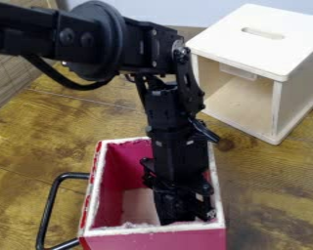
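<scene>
A black arm reaches in from the upper left and down into a pink box (pixel 153 240) with a white rim. My gripper (pixel 182 203) is low inside that box, toward its right side. Its fingertips are dark and partly hidden, so what is between them cannot be made out. The box's pale floor shows left of the gripper.
A white wooden box (pixel 260 44) with an open front and a slot in its top stands at the back right. A black tubular handle or frame (pixel 48 205) is left of the pink box. Bare wooden floor (pixel 270 195) lies to the right.
</scene>
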